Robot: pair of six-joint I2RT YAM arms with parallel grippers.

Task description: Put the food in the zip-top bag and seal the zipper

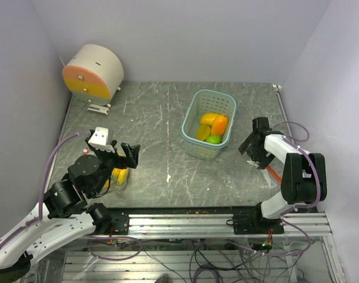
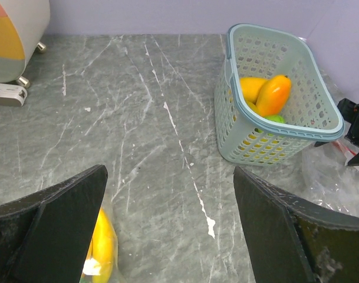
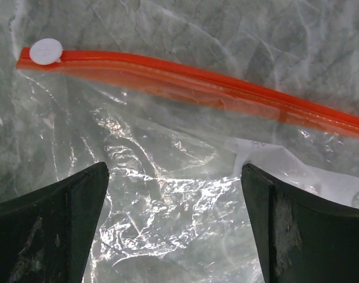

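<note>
A clear zip top bag with a red zipper and white slider lies flat at the right of the table. My open right gripper is low over it, nothing held between its fingers. My left gripper hangs open at the left, above a bag holding yellow food. A light-blue basket holds plastic food: yellow pieces, an orange one and a green one.
A white rounded bin with orange and yellow front stands at the back left. The middle of the table is clear. Walls surround the back and sides.
</note>
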